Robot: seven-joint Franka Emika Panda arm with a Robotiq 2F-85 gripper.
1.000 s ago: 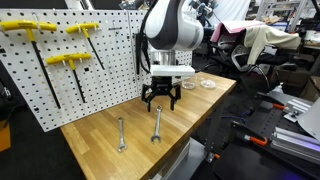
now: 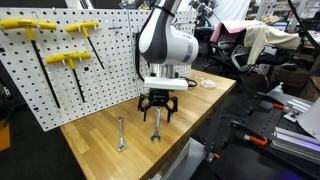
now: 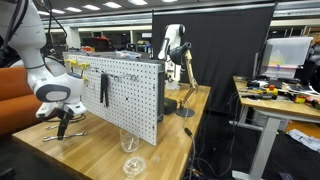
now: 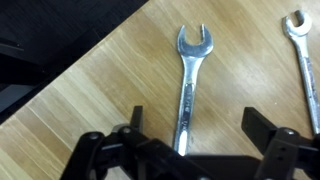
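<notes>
Two silver wrenches lie flat on the wooden table. One wrench (image 4: 187, 92) runs up the middle of the wrist view, its open end pointing away and its lower part passing between my gripper's fingers. The other wrench (image 2: 121, 134) lies off to the left in exterior view 1, and its shaft (image 4: 308, 78) shows at the right edge of the wrist view. My gripper is open above the nearer wrench, one finger (image 4: 137, 118) to each side of it and nothing held. In exterior view 1 the gripper (image 2: 157, 112) hangs low over that wrench (image 2: 157, 125).
A white pegboard (image 2: 100, 65) with yellow T-handled tools (image 2: 55, 25) stands along the table's back. Clear glass containers (image 3: 129, 141) sit on the far side, away from the wrenches. The table edge (image 4: 75, 62) runs close to the nearer wrench.
My gripper has come down and a little toward the nearer wrench, stage by stage. It has stayed open, and both wrenches lie where they were.
</notes>
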